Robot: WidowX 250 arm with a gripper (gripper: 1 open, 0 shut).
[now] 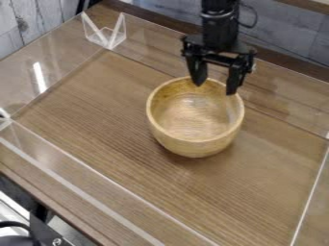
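Observation:
A large tan bowl (193,135) sits on the wooden table (90,144), right of centre. My black gripper (214,67) is over the far rim of the bowl, its arm reaching down from the top of the view. Its fingers are open and spread apart, and I see nothing held between them.
A small clear plastic corner piece is at the back left, near a wall that runs along the table's far edge. The left, front and right of the table around the bowl are mostly bare. Black cables show at the bottom left corner.

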